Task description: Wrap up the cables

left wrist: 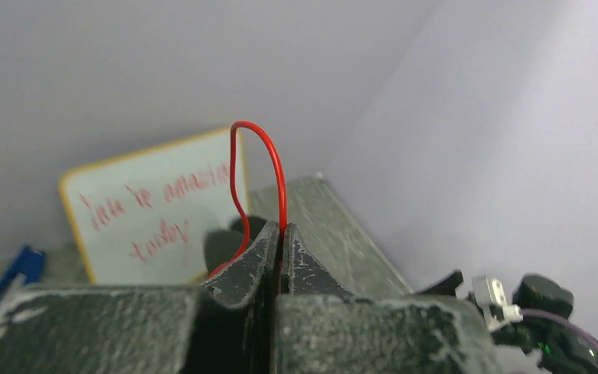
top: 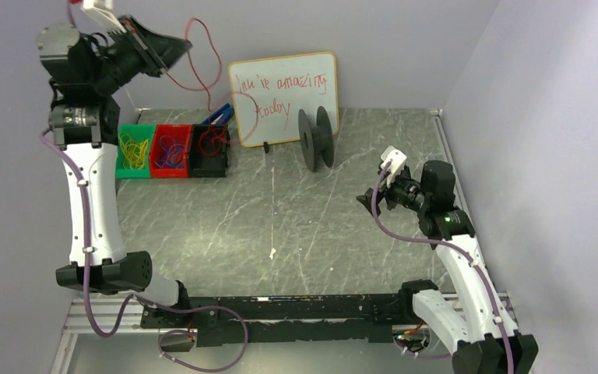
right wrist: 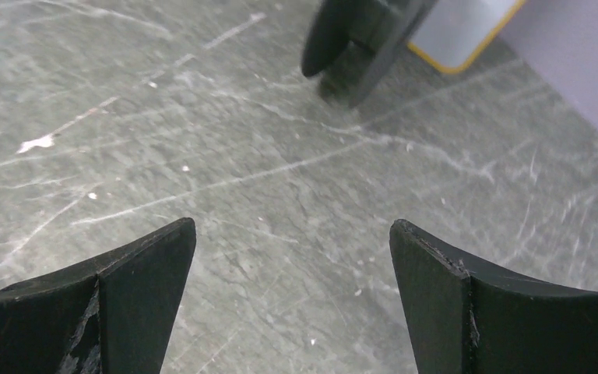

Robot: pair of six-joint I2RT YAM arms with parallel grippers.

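My left gripper (top: 167,56) is raised high at the upper left, shut on a red cable (left wrist: 282,187) that loops up from its fingertips and, in the top view, dangles toward the black bin (top: 207,160). Yellow cables (top: 132,152) lie in the green bin, blue and purple ones (top: 170,154) in the red bin. A black spool (top: 307,140) stands before the whiteboard. My right gripper is open over bare marble, right of and nearer than the spool, with nothing between its fingers.
The whiteboard (top: 280,70) with red writing leans at the back wall. A blue tool (top: 216,115) lies behind the bins. The table's middle and front (top: 241,234) are clear, walls at both sides.
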